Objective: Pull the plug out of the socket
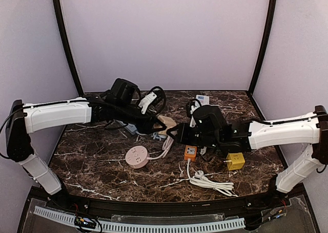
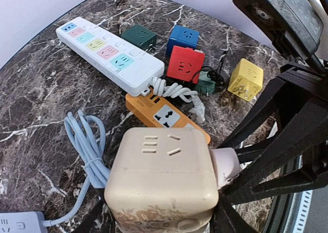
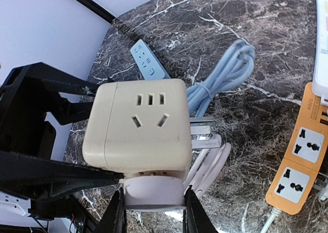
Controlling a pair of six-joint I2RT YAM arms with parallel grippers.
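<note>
My left gripper (image 1: 158,126) is shut on a cream cube socket (image 2: 161,166), held up above the table. From the cube's side sticks out a pale pinkish plug (image 3: 154,193), its base close against the socket face. A narrow dark gap with bits of metal shows between the two in the right wrist view. The fingers (image 3: 115,212) of my right gripper stand on either side of the plug. Whether they press on it is hard to make out. The plug's cord hangs down behind the cube.
Below lie a pink round socket (image 1: 137,156), a bundled blue-grey cable (image 3: 223,74) and an orange power strip (image 3: 297,161). A long white strip (image 2: 110,54) and several coloured cubes lie farther off. A yellow cube (image 1: 235,161) sits at the right. The front-left table is clear.
</note>
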